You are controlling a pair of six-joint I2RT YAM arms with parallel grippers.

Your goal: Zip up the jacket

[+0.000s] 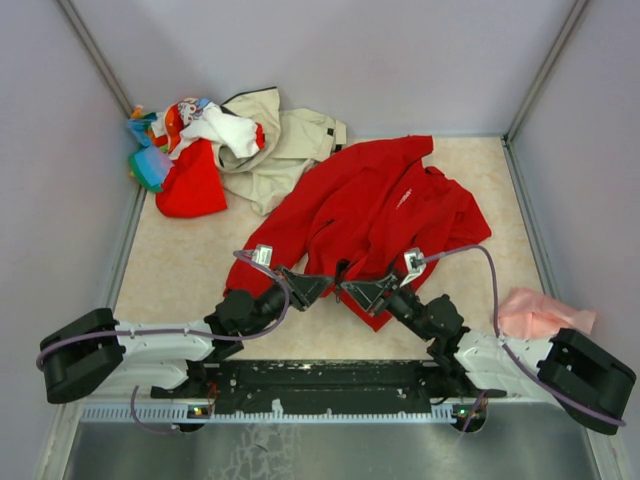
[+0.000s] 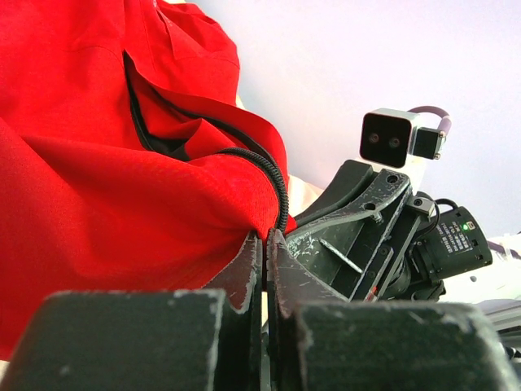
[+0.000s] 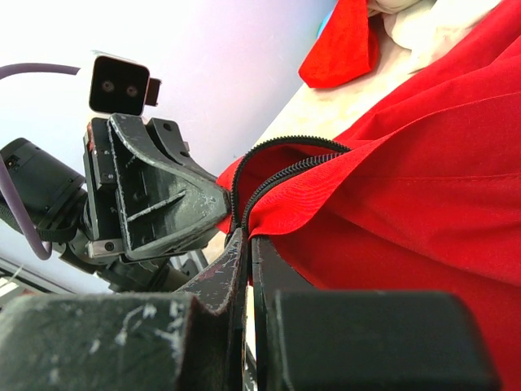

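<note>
The red jacket lies spread on the table, its front edge drawn toward me. Both grippers meet at its lower opening. In the left wrist view my left gripper is shut on the jacket's edge where the black zipper tape ends. In the right wrist view my right gripper is also shut on the zipper's end, with two strands of black teeth arching away from its fingertips along the red fabric. Whether the zipper's pin and slider are engaged is hidden by the fingers.
A pile of colourful and beige clothing lies at the back left. A pink cloth sits at the right edge. Bare table shows at the left and front; walls enclose the sides and back.
</note>
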